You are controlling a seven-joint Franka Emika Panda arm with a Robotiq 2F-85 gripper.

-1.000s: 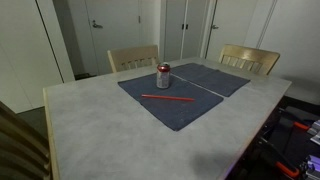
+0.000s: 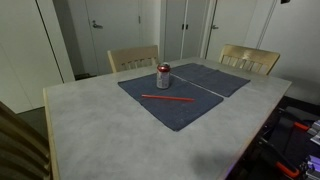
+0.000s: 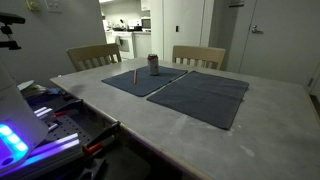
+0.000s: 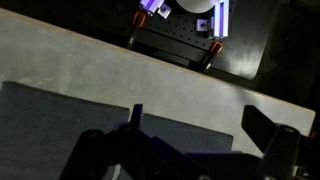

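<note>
A red and silver can (image 2: 163,78) stands upright on a dark grey cloth (image 2: 185,117). In front of it, a thin red stick (image 2: 168,98) lies on the same cloth. Exterior view 2 also has the can (image 3: 153,66) and the stick (image 3: 135,77) on the left cloth. In the wrist view my gripper is open, its black fingers wide apart above the table edge, with nothing between them. Neither the can nor the stick appears in that view.
A second dark cloth (image 3: 205,97) lies flat on the pale table (image 3: 265,130). Chairs (image 2: 134,58) stand around the table. My white arm base (image 3: 20,125) is beside the table's edge. Much of the tabletop is bare.
A small dark part, probably of my arm, has come into exterior view 1 at the top right corner. The can, stick and cloths have stayed put.
</note>
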